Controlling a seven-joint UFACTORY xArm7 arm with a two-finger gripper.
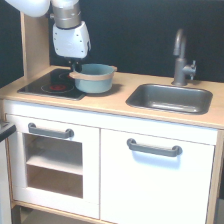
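A blue-grey pot [96, 85] with light brown handles sits at the right edge of the black cooktop [50, 83], partly over the wooden counter. From above, the white arm reaches down to the pot's left side, where my gripper [75, 69] has its dark fingers at the rim or left handle. The fingers are too small and dark against the wall to show whether they are open or shut, or whether they grip the pot.
A steel sink [170, 97] with a grey faucet [181, 60] is set into the right of the counter [122, 91]. Bare counter lies between pot and sink. Below are an open-fronted oven compartment [54, 165] and a white cupboard door [155, 180]. A wooden post rises at left.
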